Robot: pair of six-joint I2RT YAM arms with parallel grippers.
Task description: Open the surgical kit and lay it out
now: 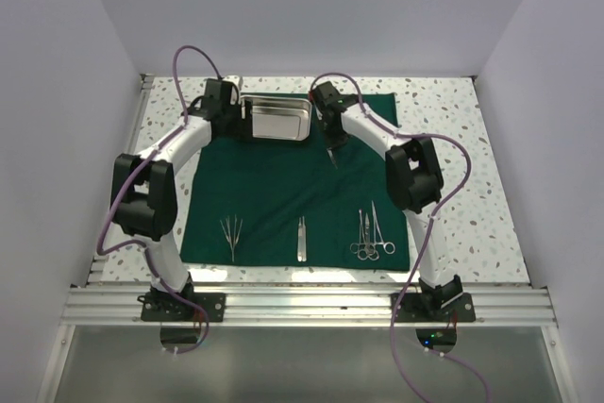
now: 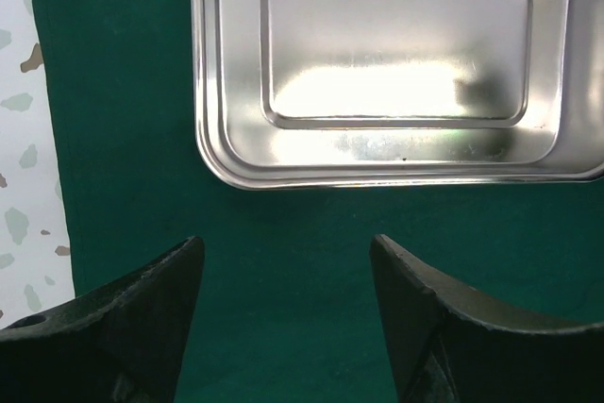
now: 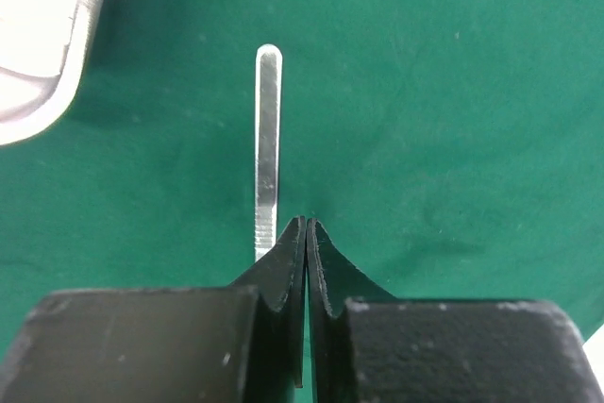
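Note:
A slim flat metal instrument lies by itself on the green cloth, just right of the steel tray. My right gripper is shut with nothing between its fingers. Its tips hover over the middle of that instrument, slightly to its right, and hide part of it. The steel tray stands at the back of the cloth and looks empty inside. In front of its near left edge, my left gripper is open, with only bare cloth between its fingers.
Along the front of the cloth lie a fanned group of thin tools at left, a pair of slim instruments at centre, and several ring-handled scissors or clamps at right. The cloth's middle is clear.

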